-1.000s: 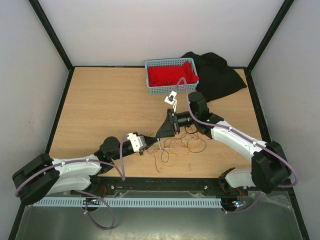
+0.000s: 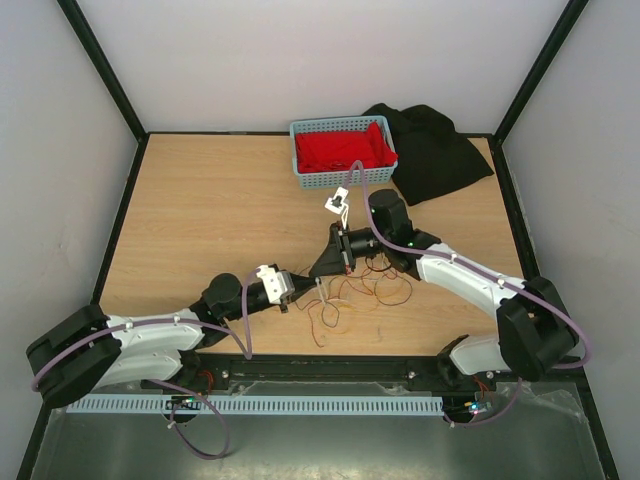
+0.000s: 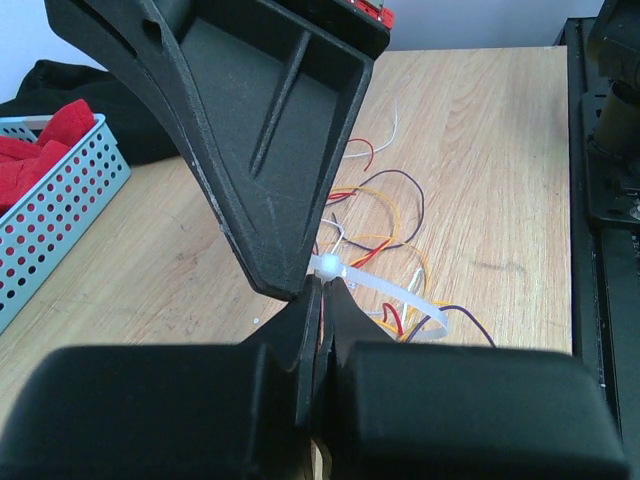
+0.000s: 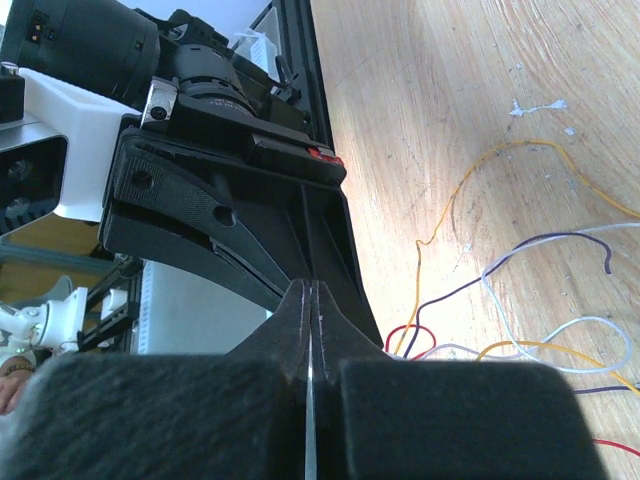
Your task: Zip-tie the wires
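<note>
Coloured wires (image 2: 380,290) lie loosely tangled on the table, red, yellow, purple and white, also in view in the right wrist view (image 4: 520,340). A translucent white zip tie (image 3: 400,295) hangs in a loop at my gripper tips, its head (image 3: 328,265) just by the right gripper's end. My left gripper is shut, with the tie at its tips; whether it pinches it is unclear. My right gripper is shut too, its tips meeting the left gripper's; in the left wrist view its dark body covers the tie's other part.
A blue basket (image 2: 310,178) with red cloth (image 2: 330,150) stands at the back, beside a black cloth (image 2: 435,155). The left half of the tabletop (image 2: 190,210) is clear. Dark frame rails border the table.
My right arm has shifted very slightly toward the left over the last second. The left arm looks nearly still.
</note>
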